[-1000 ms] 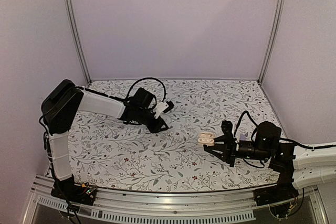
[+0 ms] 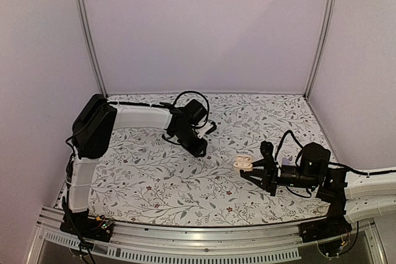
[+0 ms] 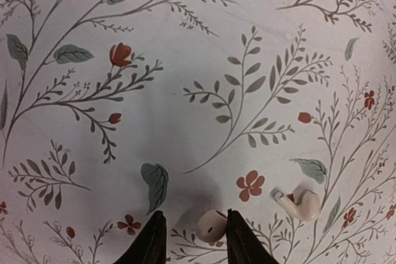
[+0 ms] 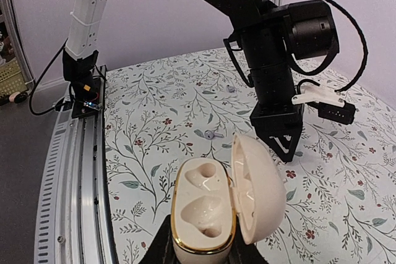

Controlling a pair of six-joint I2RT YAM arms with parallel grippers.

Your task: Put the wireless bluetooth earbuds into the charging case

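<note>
The open white charging case (image 4: 203, 205) stands with its lid (image 4: 257, 187) swung to the side, and both of its slots look empty. My right gripper (image 2: 247, 172) is shut on the case's body. In the left wrist view, my left gripper stands part open, low over the cloth. A white earbud (image 3: 210, 225) shows between its fingers, closer to the right one; whether they touch I cannot tell. Another white earbud (image 3: 305, 206) lies on the cloth further right, outside the fingers.
Two small greyish objects (image 4: 213, 135) lie on the cloth in the right wrist view, too small to identify. Flower-patterned cloth (image 2: 185, 196) covers the table, mostly bare. Pale walls (image 2: 204, 35) close off the back and sides.
My left arm has moved to the right over the cloth, its gripper staying low. The right arm and the case have kept their place.
</note>
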